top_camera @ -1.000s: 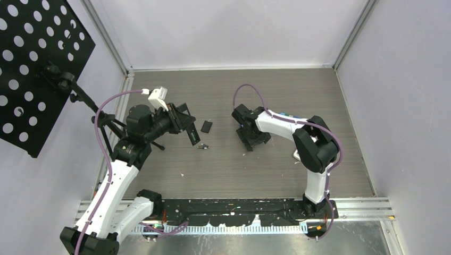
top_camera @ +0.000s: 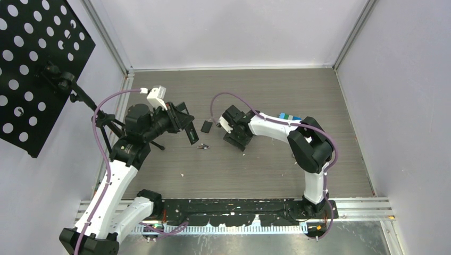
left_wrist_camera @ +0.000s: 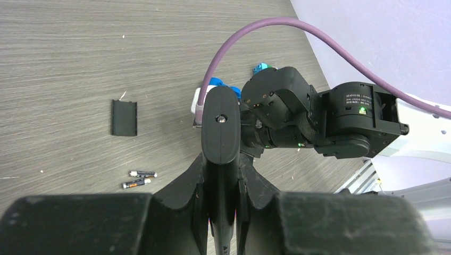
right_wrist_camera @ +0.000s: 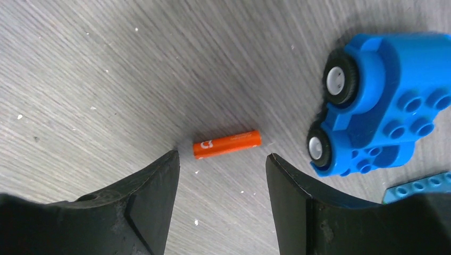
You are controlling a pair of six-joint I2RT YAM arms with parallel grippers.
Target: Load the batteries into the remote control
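My left gripper is shut on the black remote control (left_wrist_camera: 220, 125), which stands up between its fingers in the left wrist view. From above, the remote (top_camera: 192, 134) shows beside the left gripper, over the table's left side. Two small batteries (left_wrist_camera: 139, 174) lie close together on the table. Behind them rests the black battery cover (left_wrist_camera: 124, 119). My right gripper stands part open above the table, its fingers apart. Beyond their tips a small orange stick (right_wrist_camera: 227, 144) lies on the table. Nothing is held between the right fingers.
A blue toy car base (right_wrist_camera: 388, 90) and a teal block (right_wrist_camera: 420, 186) lie right of the orange stick. Small white specks dot the table. Open tabletop (top_camera: 213, 175) stretches in front of the batteries.
My right gripper has moved left, toward the batteries and cover, and turned a little. The left arm and the remote have stayed where they were.
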